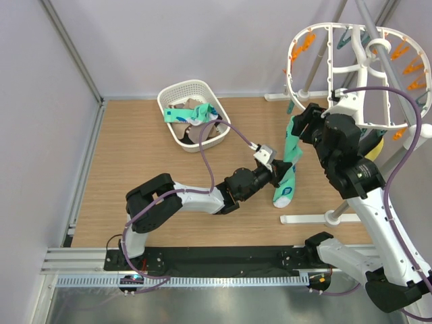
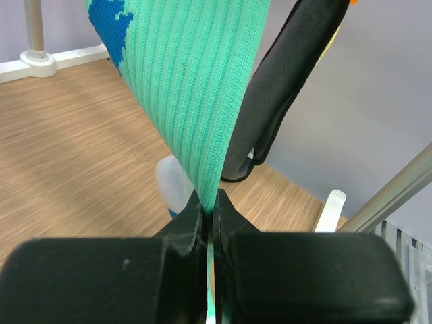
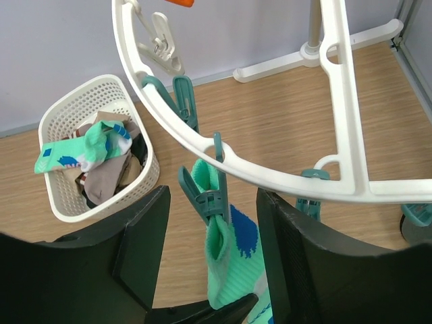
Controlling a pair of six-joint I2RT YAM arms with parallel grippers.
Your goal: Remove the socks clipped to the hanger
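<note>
A mint-green sock with blue patches hangs from the rim of the white round hanger. In the right wrist view, a teal clip pinches the top of this sock. My left gripper is shut on the sock's side, its ribbed cloth pulled into a narrow fold between the fingers. Near the clip, my right gripper stands open. Its fingers are on either side of the clip, with a gap to each. A dark sock hangs behind in the left wrist view.
A white basket holding several socks stands at the back of the wooden floor. Orange clips and another teal clip sit along the hanger rim. The hanger's pole and feet occupy the right side. Floor at left is clear.
</note>
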